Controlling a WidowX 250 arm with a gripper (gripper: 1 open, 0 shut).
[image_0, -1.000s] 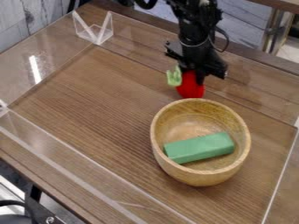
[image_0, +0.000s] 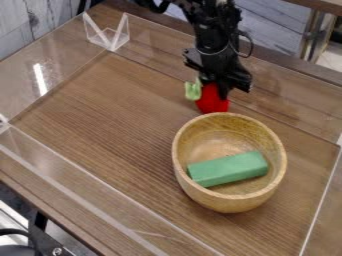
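The black robot arm reaches down from the top centre to its gripper (image_0: 214, 82), which is low over a red object (image_0: 210, 101) with a pale green piece (image_0: 194, 92) at its left. The gripper's fingers are dark and overlap the red object, so whether it holds it cannot be told. In front sits a round wooden bowl (image_0: 187, 135) with a green block (image_0: 230, 170) lying inside it.
A clear plastic holder (image_0: 107, 30) stands at the back left. The wooden table (image_0: 94, 130) is bare on the left and at the right of the bowl. A dark cable part lies at the bottom left edge.
The gripper has shifted slightly to the left, and the red and pale green objects under it have moved a little left too. The bowl and green block look unchanged.
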